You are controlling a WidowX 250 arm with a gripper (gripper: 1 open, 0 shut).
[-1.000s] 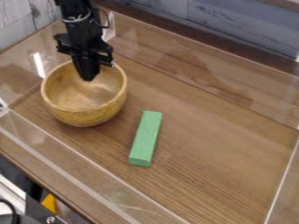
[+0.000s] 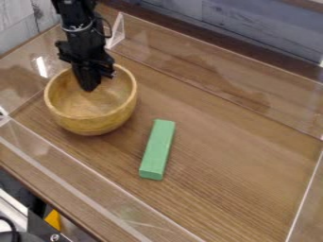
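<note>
My gripper (image 2: 86, 72), black, hangs at the upper left over the back part of a round yellow-tan bowl (image 2: 91, 115), its tip dipping inside the rim. It appears shut; nothing shows between its fingers, though the tip is small and dark. The bowl's inside looks empty apart from the gripper. A green rectangular block (image 2: 158, 148) lies flat on the wooden table to the right and front of the bowl, apart from it.
The table's wooden surface (image 2: 240, 161) is clear on the right and at the back. The left edge of the table runs past the bowl, with dark cables beyond it at the lower left.
My gripper has moved slightly left and down, further into the back of the bowl. The bowl and green block look unmoved.
</note>
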